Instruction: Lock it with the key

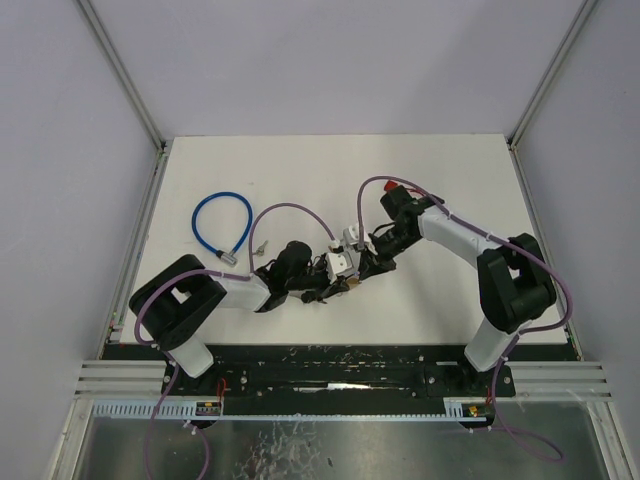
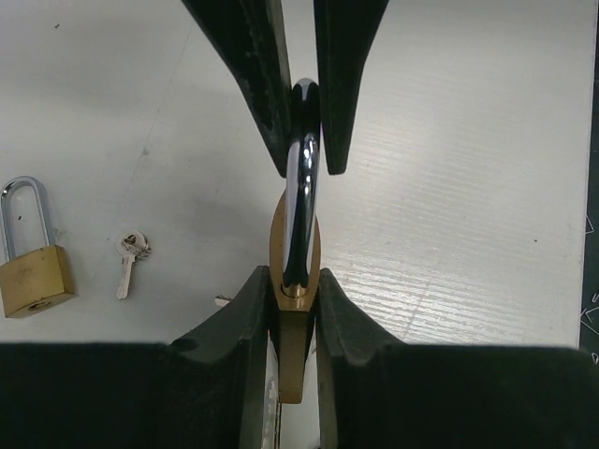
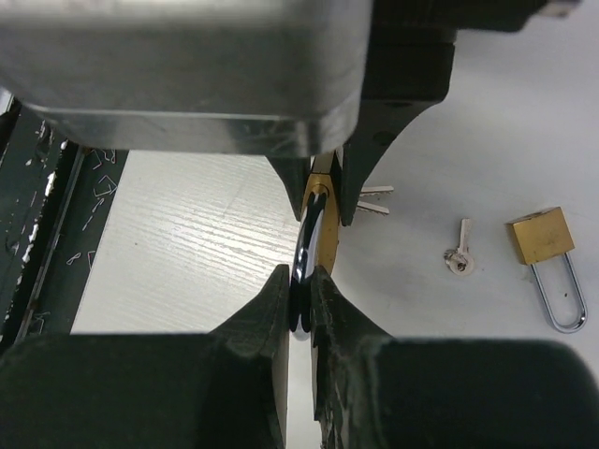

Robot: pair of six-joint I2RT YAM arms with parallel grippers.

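Observation:
A brass padlock [image 2: 292, 341] is gripped by its body in my left gripper [image 1: 345, 284], its steel shackle [image 2: 301, 201] pointing towards my right gripper [image 1: 362, 272]. In the right wrist view, the shackle [image 3: 307, 248] runs between the right fingers. Those fingers stand a little apart on either side of it; whether they touch it cannot be told. Silver key blades [image 3: 376, 191] show beside the lock, partly hidden by the left fingers [image 3: 360, 159], and I cannot tell whether they belong to a key in the keyhole.
A second brass padlock [image 2: 37, 281], its shackle raised, lies on the white table near a loose key [image 2: 131, 257]. A blue cable lock [image 1: 222, 197] lies at the table's left, and a red object [image 1: 390, 185] at the back right. The front of the table is mostly clear.

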